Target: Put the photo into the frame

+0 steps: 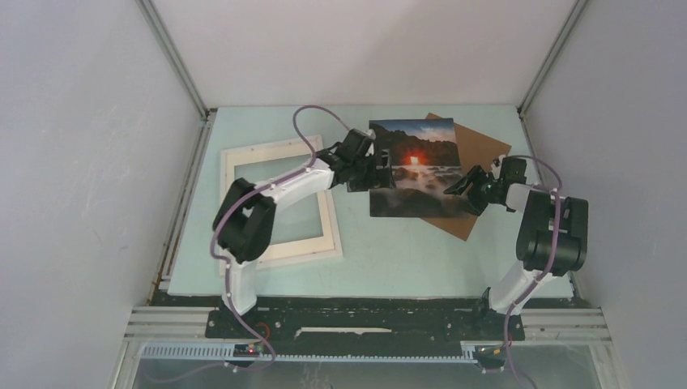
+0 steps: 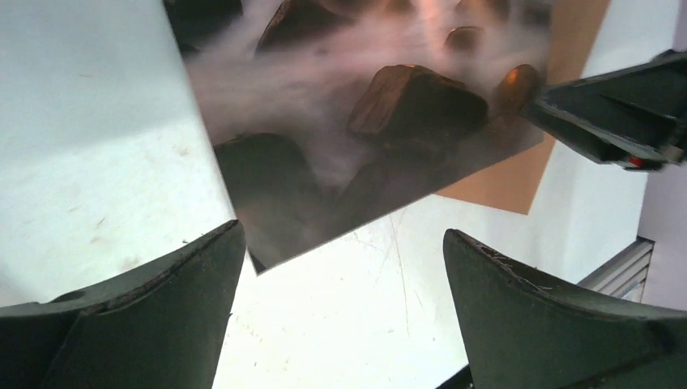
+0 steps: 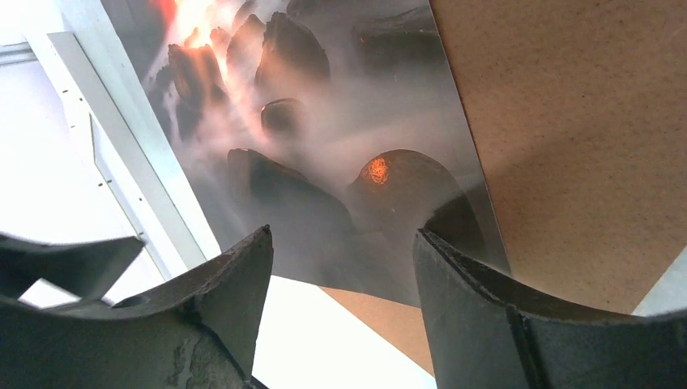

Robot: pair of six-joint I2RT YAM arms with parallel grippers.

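The photo [image 1: 413, 142], a sunset over rocks, lies flat on a brown board [image 1: 482, 146] that sticks out behind it to the right. My left gripper [image 1: 374, 180] hangs open over the photo's left edge; in the left wrist view its fingers frame the lower left corner, nothing between them. At the photo's right side my right gripper [image 1: 465, 192] is part open above the rocks of the print [image 3: 316, 194], its fingers apart and empty. The white frame [image 1: 328, 231] lies flat on the left of the table, partly hidden by the left arm.
The pale table [image 1: 389, 259] is clear in front of the photo and along the back. Walls with metal rails stand at both sides, the right one close to the right arm.
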